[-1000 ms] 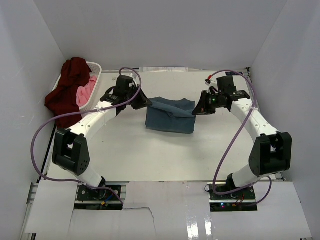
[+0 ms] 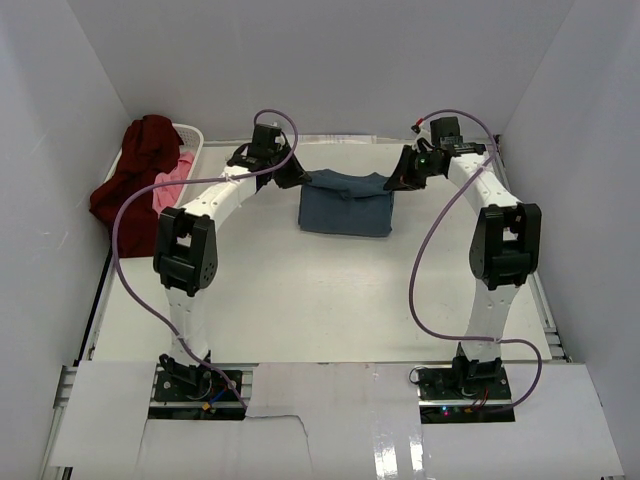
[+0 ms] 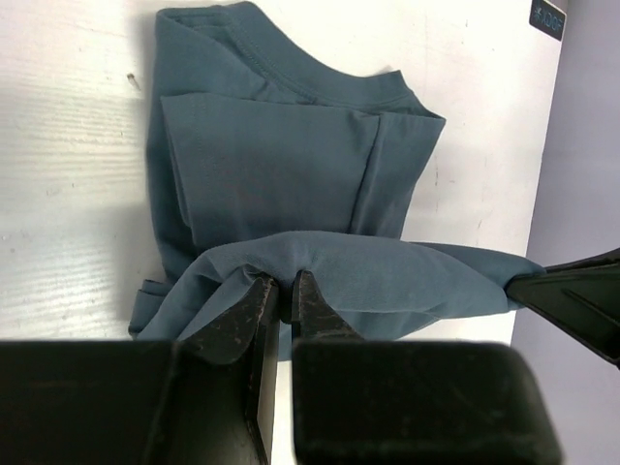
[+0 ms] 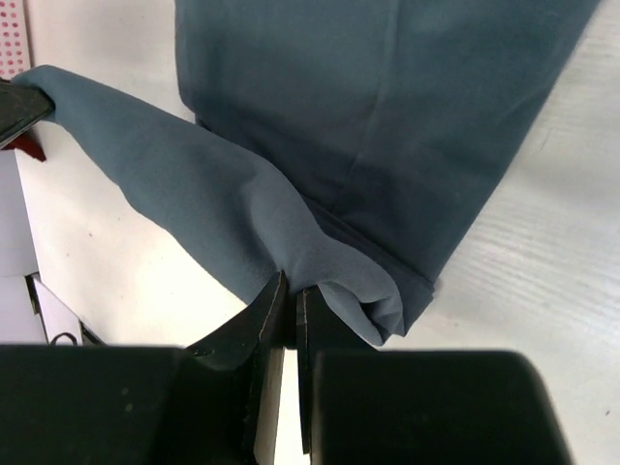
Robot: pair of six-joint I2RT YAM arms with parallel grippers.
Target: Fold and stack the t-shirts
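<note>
A blue-grey t-shirt point(image 2: 345, 215), folded into a compact rectangle, lies toward the back middle of the table. Its upper layer is pinched at both sides. My left gripper point(image 2: 306, 181) is shut on the left part of that layer; in the left wrist view the cloth point(image 3: 329, 266) bunches at the fingertips. On the right, my right gripper point(image 2: 388, 186) is shut on the other end, where a raised edge point(image 4: 242, 208) runs between the two grippers in the right wrist view. The neckline point(image 3: 320, 77) shows flat on the far side in the left wrist view.
At the back left stands a white basket point(image 2: 192, 150) with a dark red cloth point(image 2: 140, 175) hanging over it and a pink cloth point(image 2: 173, 185) inside. The table's front and middle point(image 2: 320, 300) are bare.
Both grippers have moved toward the back of the table, and the shirt has slid that way with them. It lies straighter than before. Both grippers keep their hold.
</note>
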